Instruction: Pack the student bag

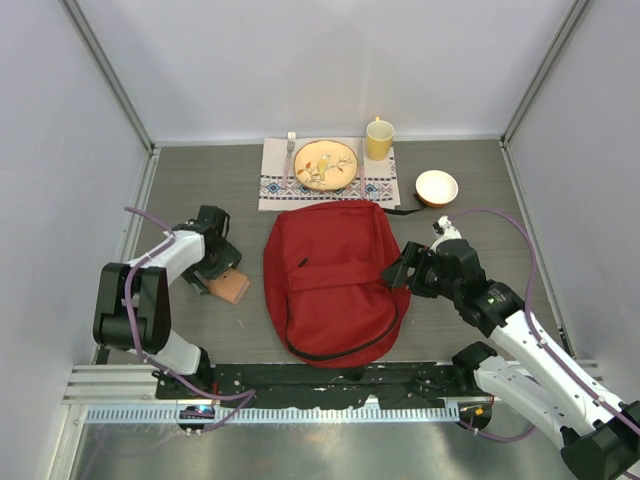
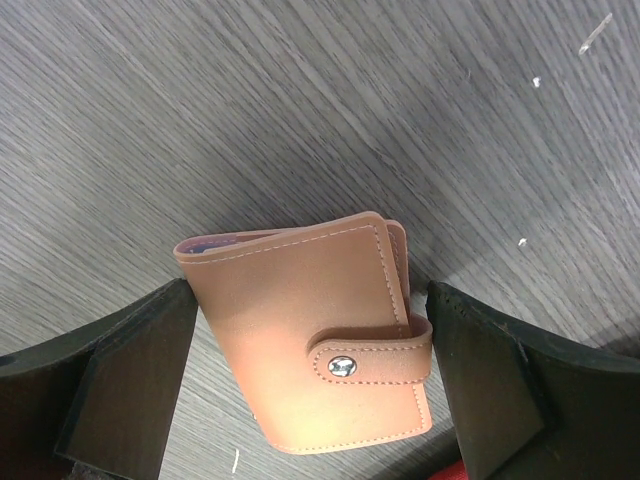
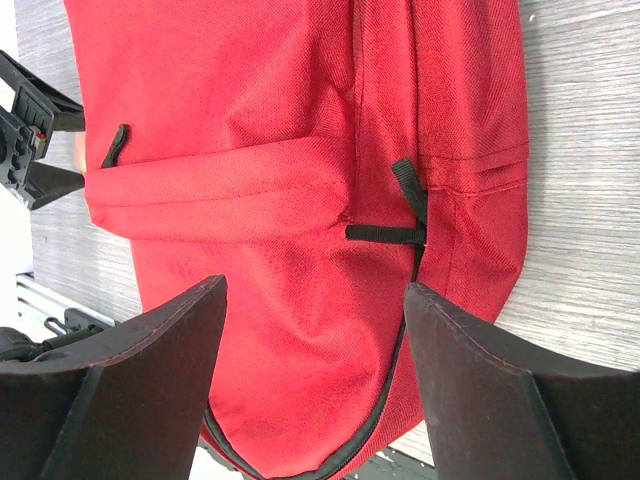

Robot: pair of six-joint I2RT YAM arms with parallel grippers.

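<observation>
A tan wallet (image 1: 231,287) with a snap strap lies on the table left of the red bag (image 1: 345,240). My left gripper is open around the wallet, its dark fingers (image 2: 135,380) on either side of it. The right finger's tip comes close to the strap; contact is hard to judge. The red bag lies flat in mid-table, its black zipper showing along the lower edge. Over the bag's right side, my open right gripper has red fabric and black straps in view below and between its fingers.
A placemat (image 1: 272,163) bearing a plate (image 1: 325,165), fork (image 1: 291,150) and yellow mug (image 1: 379,139) lies behind the bag. A white bowl (image 1: 436,188) stands at the back right. Bare table (image 1: 195,172) shows at the back left.
</observation>
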